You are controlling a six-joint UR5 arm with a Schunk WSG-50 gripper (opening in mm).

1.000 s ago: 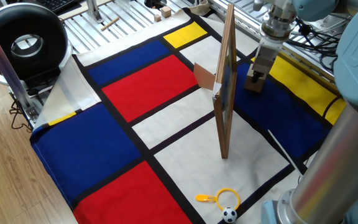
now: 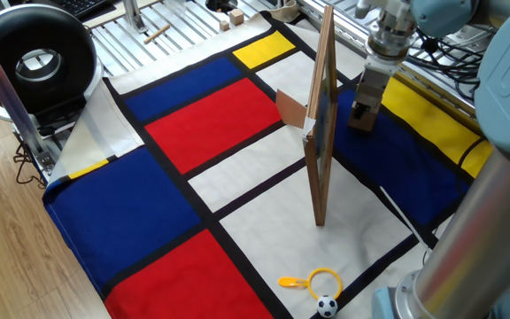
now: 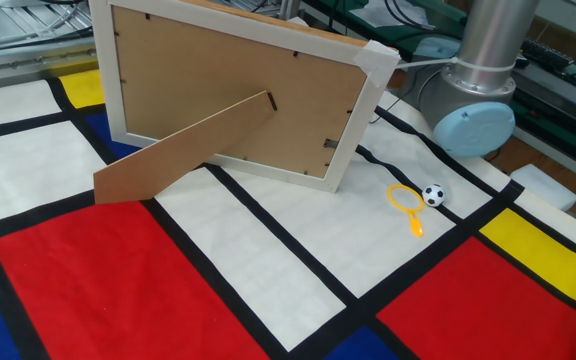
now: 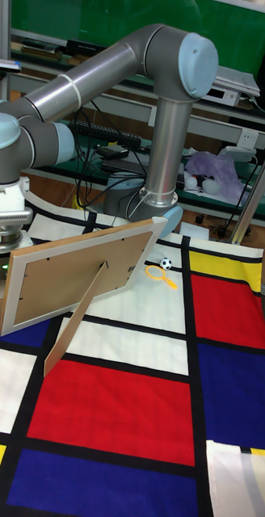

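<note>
My gripper [image 2: 364,112] points down over the blue patch of the cloth, on the glass side of the standing picture frame [image 2: 320,133]. A brown wooden block [image 2: 363,120] shows at its fingertips; whether the fingers are closed on it is too small to make out. From behind, the picture frame's tan back [image 3: 218,90] and its propped-out stand leg [image 3: 183,150] face the camera, and the panel hides the gripper. At the left edge of exterior view 3, the wrist [image 4: 6,229] is partly cut off behind the frame.
A yellow magnifier-like ring with handle [image 2: 324,282] and a small soccer ball [image 2: 327,306] lie close together on the white patch. Small wooden blocks [image 2: 235,17] sit at the slatted far edge. The colour-block cloth [image 2: 211,124] is clear on the frame's stand-leg side.
</note>
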